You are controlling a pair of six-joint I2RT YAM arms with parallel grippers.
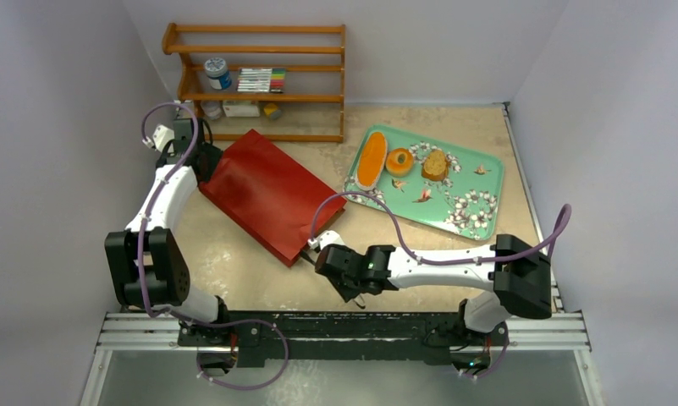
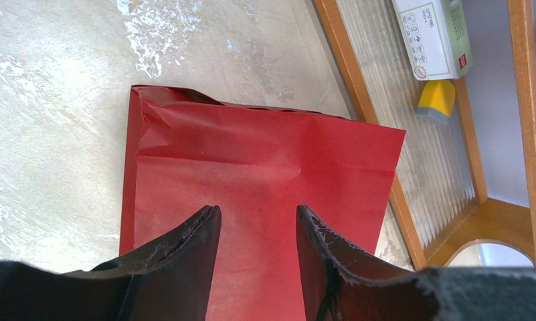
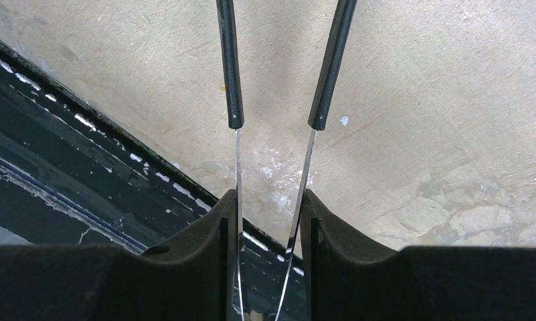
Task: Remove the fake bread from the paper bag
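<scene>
A red paper bag [image 1: 272, 196] lies flat on the table at the left. In the left wrist view, a dark gap shows along part of the bag's [image 2: 251, 154] far edge; its inside is hidden. My left gripper stands open over the bag, its fingertips apart with only red paper behind them. Tongs with black ends [image 3: 233, 80] and thin metal arms are in my right gripper, which is shut on them. From above, the right gripper [image 1: 339, 279] is just beyond the bag's lower right end, with the tongs' dark tip close to that end.
A green floral tray [image 1: 454, 211] at the right holds an orange elongated bread [image 1: 372, 161], an orange ring [image 1: 400, 161] and a brown bread [image 1: 435, 166]. A wooden shelf [image 1: 259, 96] borders the bag's upper corner. Bare table separates bag and tray.
</scene>
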